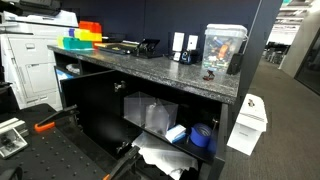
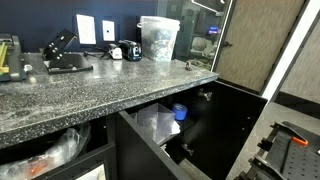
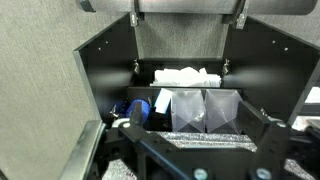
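In the wrist view my gripper stands open at the bottom of the picture, its dark fingers wide apart and nothing seen between them. Past it is an open black cabinet with both doors swung out. Inside are two clear plastic bins (image 3: 188, 109), a blue roll (image 3: 139, 109) and a small blue-and-white item (image 3: 163, 100). White cloth or paper (image 3: 186, 77) lies on the lower level. Exterior view 1 also shows the clear bins (image 1: 150, 110), the blue roll (image 1: 201, 134) and the white material (image 1: 163, 155).
The speckled countertop (image 1: 165, 72) carries a lidded clear bucket (image 1: 223, 52), stacked coloured blocks (image 1: 82, 37) and a black rack (image 2: 66, 55). A white box (image 1: 248, 124) stands on the floor beside the cabinet. The open doors (image 3: 107, 62) flank the cabinet opening.
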